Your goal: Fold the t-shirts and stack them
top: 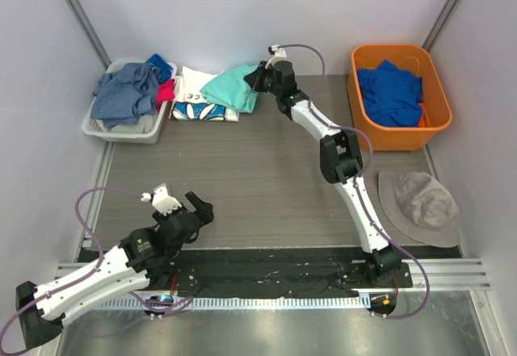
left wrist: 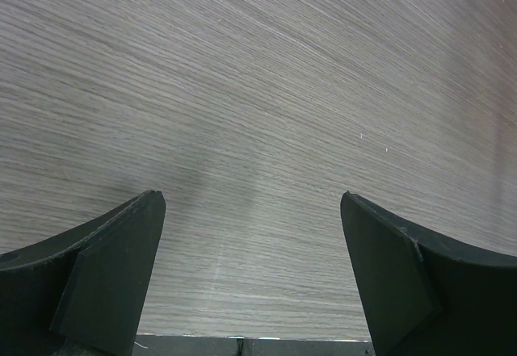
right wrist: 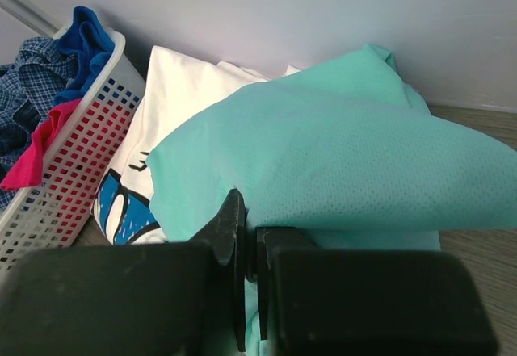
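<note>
A teal t-shirt (top: 229,90) lies partly over a folded white shirt with a blue print (top: 198,111) at the back of the table. My right gripper (top: 257,78) is shut on the teal shirt's right side. In the right wrist view a fold of the teal cloth (right wrist: 339,158) bulges up above the fingers and droops to the right, while some hangs below them. Over bare table at the front left, my left gripper (top: 199,206) is open, with nothing between its fingers in the left wrist view.
At the back left stands a white basket (top: 149,136) full of clothes, close to the white shirt. An orange bin (top: 396,137) holding blue cloth (top: 391,94) is at the right, with a grey-beige hat (top: 420,205) in front. The middle of the table (top: 234,178) is clear.
</note>
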